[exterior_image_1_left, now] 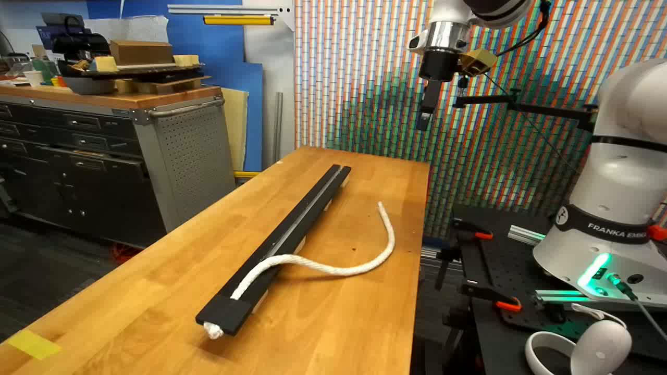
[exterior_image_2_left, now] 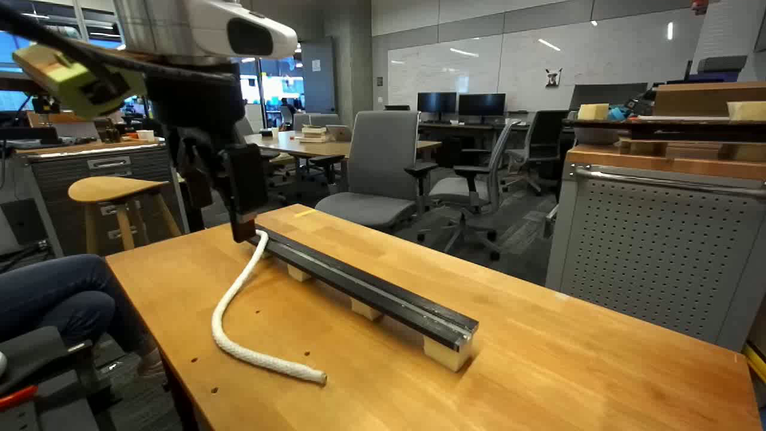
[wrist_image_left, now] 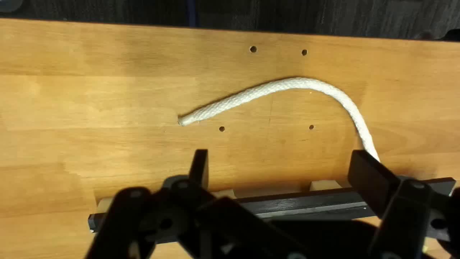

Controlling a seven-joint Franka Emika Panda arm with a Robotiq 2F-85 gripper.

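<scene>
A white rope [exterior_image_1_left: 350, 271] lies in a curve on the wooden table, its free end pointing toward the far side in exterior view 1. The rope's other end runs along a long black grooved rail [exterior_image_1_left: 284, 234], and a knotted tip pokes out at the rail's near end. In the wrist view the rope [wrist_image_left: 276, 86] arcs over bare wood, partly hidden by a finger at the right. My gripper hangs high above the table, its fingers spread wide with nothing between them. Below it the rail [wrist_image_left: 302, 203] is partly covered by the gripper's body.
Wooden blocks [exterior_image_2_left: 443, 352] hold the rail off the table [exterior_image_2_left: 574, 359]. Small holes dot the tabletop near the rope. Bare wood lies on both sides of the rail. A tool cabinet [exterior_image_1_left: 187, 137] stands beyond the table's left edge.
</scene>
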